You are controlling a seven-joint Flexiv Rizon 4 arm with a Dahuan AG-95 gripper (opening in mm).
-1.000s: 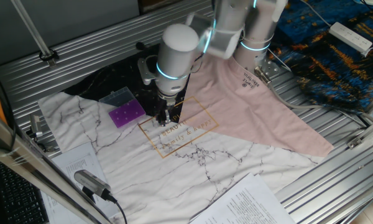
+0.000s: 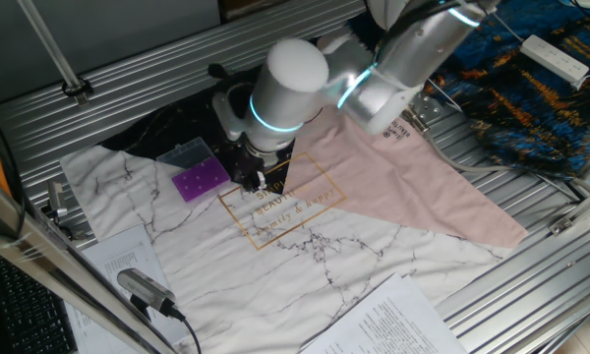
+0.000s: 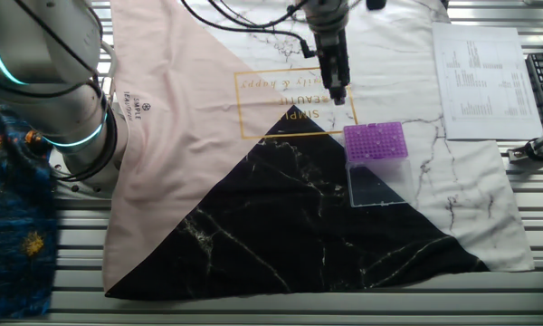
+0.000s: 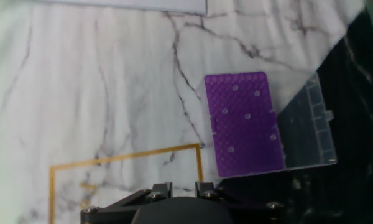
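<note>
A purple rack (image 2: 201, 180) with a grid of small wells lies on the patterned cloth, joined along one side to a clear lid (image 2: 184, 154) that is folded open. In the second exterior view, the purple rack (image 3: 376, 141) is beside my gripper (image 3: 339, 98), which points down over the cloth. Seen from the wrist, my gripper has a narrow gap between its fingertips, with nothing held there. The purple rack (image 4: 244, 124) appears ahead and to the right, apart from the fingers, with the clear lid (image 4: 308, 127) farther right.
The cloth (image 2: 413, 197) has white marble, black and pink areas and covers most of the ribbed metal table. Paper sheets (image 2: 388, 320) lie at the front. A keyboard (image 2: 25, 305) and a small camera (image 2: 146, 292) on a stand are at the left. Much of the cloth is bare.
The arm's links have swung and the gripper has shifted slightly, its wrist changing angle near the rack. The purple rack and clear lid have stayed in place.
</note>
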